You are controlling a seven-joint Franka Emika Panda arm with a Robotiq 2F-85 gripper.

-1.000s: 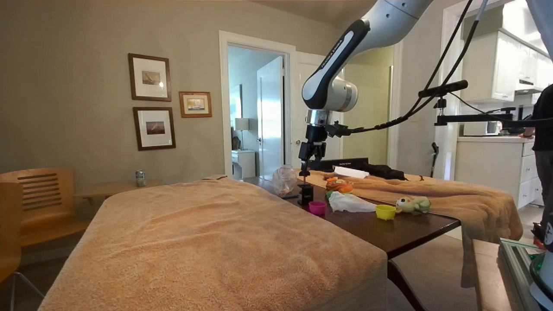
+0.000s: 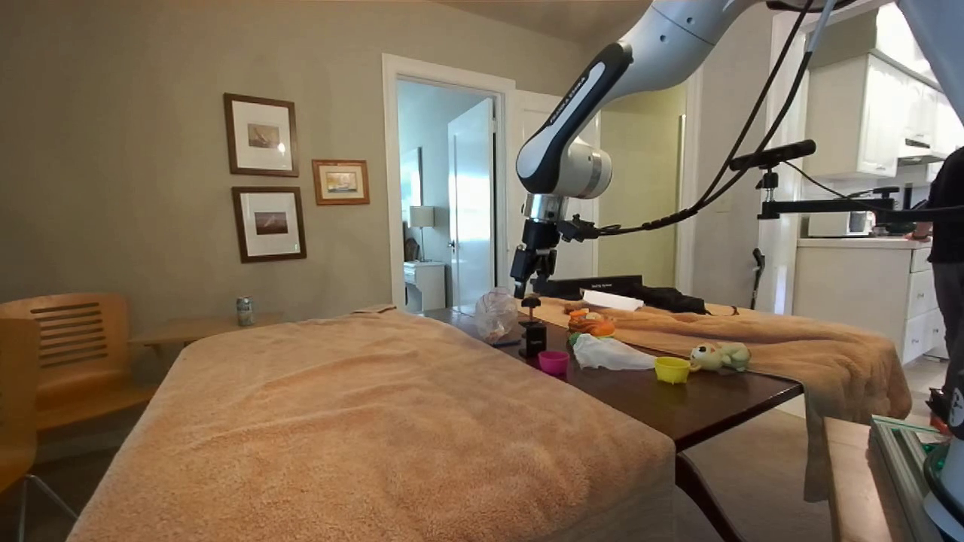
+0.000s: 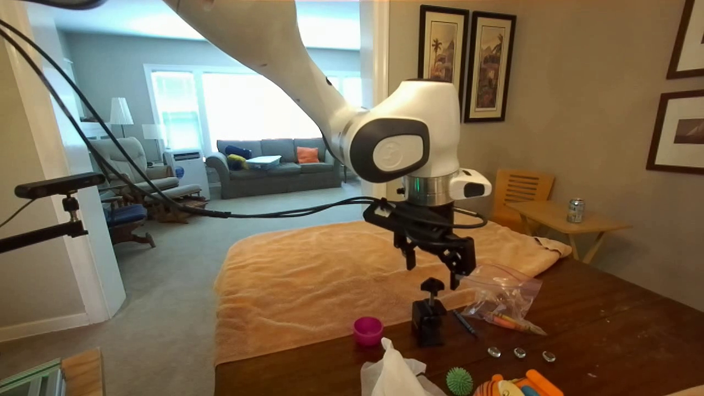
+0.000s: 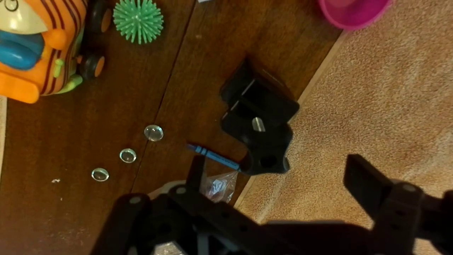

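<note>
My gripper is open, its two fingers wide apart and nothing between them. It hangs above the table's edge in exterior view 2, the gripper (image 3: 432, 270) being higher than a black clamp (image 3: 429, 320) with a knob on top. Seen from the wrist, the clamp (image 4: 263, 123) stands at the table edge, just ahead of the fingertips. A blue crayon (image 4: 216, 159) lies against its foot. Beside it, a clear plastic bag (image 3: 505, 297) with crayons inside is partly hidden by the left finger in the wrist view.
A magenta cup (image 3: 368, 330), a green spiky ball (image 4: 138, 20), an orange striped toy (image 4: 46, 46) and several clear glass beads (image 4: 127, 155) lie around on the table. White cloth or plastic (image 2: 610, 353), a yellow cup (image 2: 671, 369) and a plush toy (image 2: 720, 357) sit nearer the table's end.
The arm has shifted slightly left in exterior view 1, with the gripper still above the clamp. The objects on the table look unmoved.
</note>
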